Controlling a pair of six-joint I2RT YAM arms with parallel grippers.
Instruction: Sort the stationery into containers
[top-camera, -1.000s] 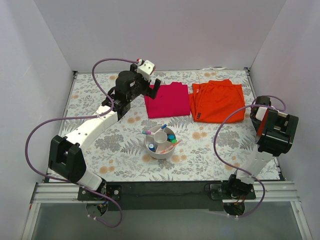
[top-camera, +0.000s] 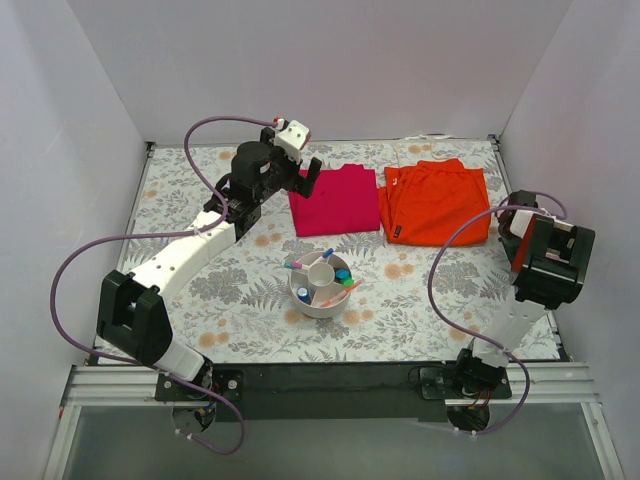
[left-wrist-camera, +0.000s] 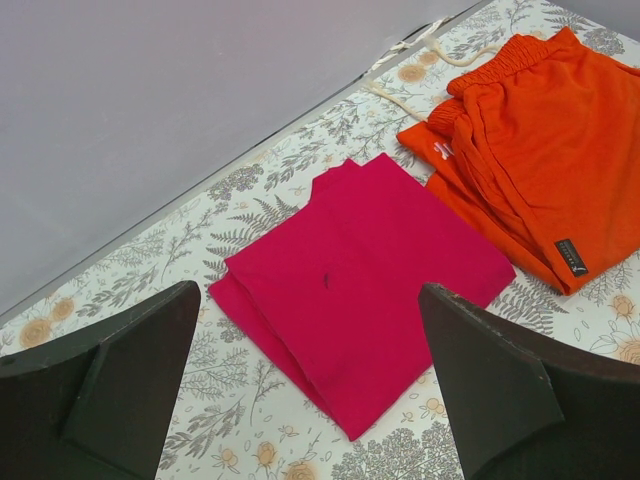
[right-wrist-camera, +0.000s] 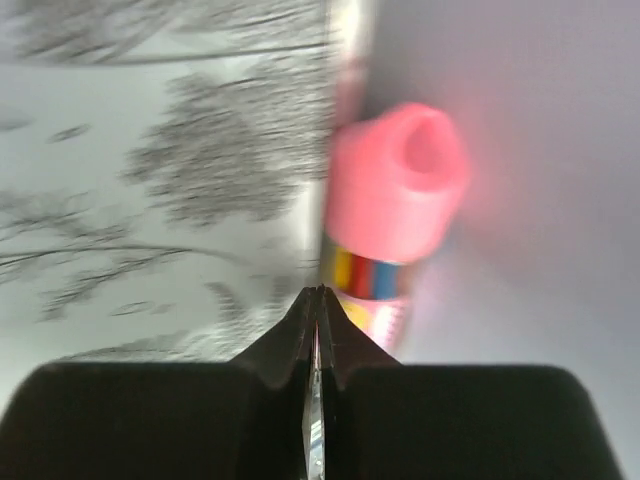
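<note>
A pink-capped item (right-wrist-camera: 392, 190) with coloured bands lies against the grey side wall in the right wrist view, blurred. Just short of it, my right gripper is shut, and nothing shows between its fingertips. From above, the right arm hides this spot at the table's right edge. My left gripper stands open and empty over the back left of the table. A white round container (top-camera: 320, 309) with a cup in its middle sits left of centre, holding several markers and small coloured pieces.
Folded magenta cloth (top-camera: 335, 200) and folded orange shorts (top-camera: 435, 205) lie at the back of the table. The right wall (right-wrist-camera: 540, 200) stands close beside my right gripper. Patterned tabletop (top-camera: 430, 300) is bare between the container and the right arm.
The right arm has shifted very slightly at the right edge. My left arm, the container and the cloths have stayed where they were.
</note>
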